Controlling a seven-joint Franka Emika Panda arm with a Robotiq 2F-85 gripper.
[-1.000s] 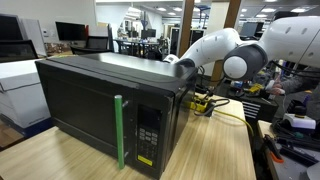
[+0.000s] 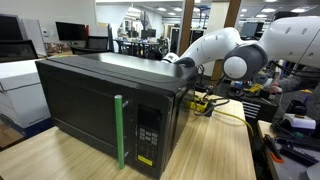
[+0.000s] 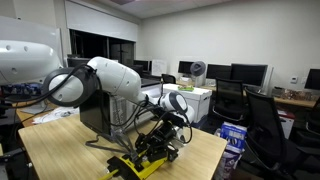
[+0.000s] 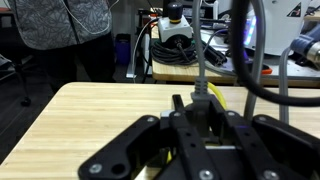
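A grey cord (image 4: 200, 50) rises in the wrist view from a thicker, plug-like end (image 4: 202, 90). My gripper is shut on that end; what lies between the pads is mostly hidden by the dark fingers. Behind them shows a curve of yellow (image 4: 218, 92). In exterior view 2 the gripper (image 3: 162, 148) points down, low over a yellow object (image 3: 128, 166) on the table. Whether the two touch, I cannot tell. From exterior view 1 the yellow object (image 2: 205, 104) is partly covered by the arm and the microwave.
A large black microwave (image 2: 110, 100) with a green handle (image 2: 119, 130) stands beside the arm. A yellow cable (image 2: 238, 118) trails over the table's right edge. Bare wooden tabletop (image 4: 75, 125) lies left of the gripper in the wrist view.
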